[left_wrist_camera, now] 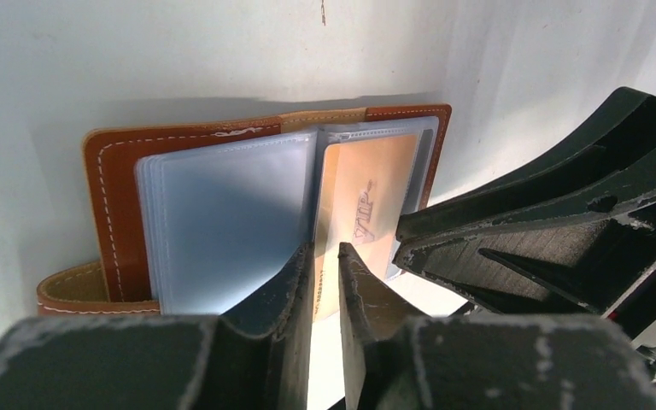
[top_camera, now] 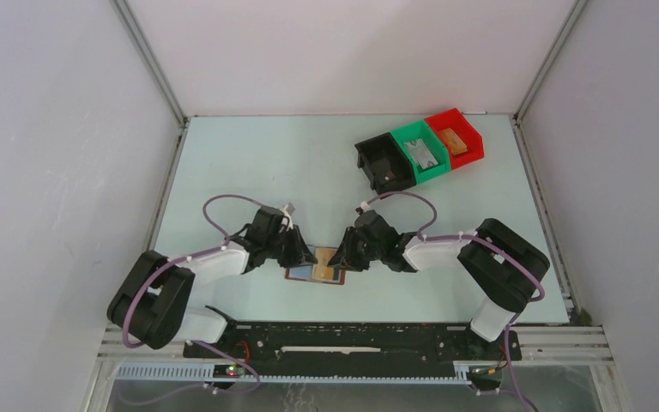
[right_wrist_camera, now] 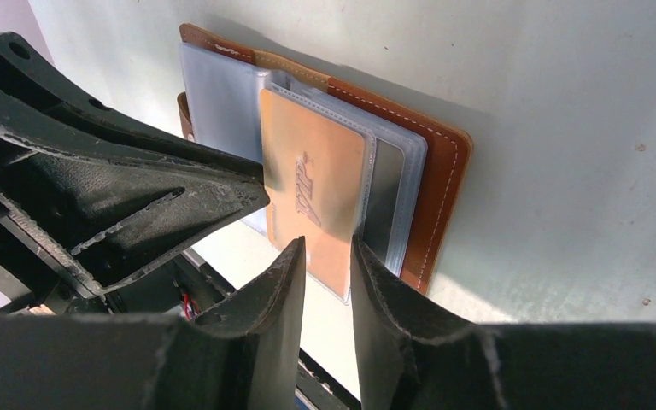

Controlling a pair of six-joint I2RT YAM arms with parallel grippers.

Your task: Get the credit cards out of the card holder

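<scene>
The brown leather card holder (top_camera: 289, 277) lies spread open on the table, with clear plastic sleeves (left_wrist_camera: 222, 213) on its left half. On the right half a gold-orange card (right_wrist_camera: 312, 179) sits in a sleeve, tilted up off a grey card (right_wrist_camera: 383, 184) that shows beneath it. My left gripper is slightly open at the gold card's left edge, near the fold. At that card's right edge stands my right gripper, its fingers parted a little more. Whether any finger touches the sleeve, I cannot tell.
At the back right stand a black bin (top_camera: 369, 156), a green bin (top_camera: 408, 131) and a red bin (top_camera: 470, 130). A silvery item lies in the green one, a tan item in the red one. Both arms crowd close over the holder; the table behind is otherwise clear.
</scene>
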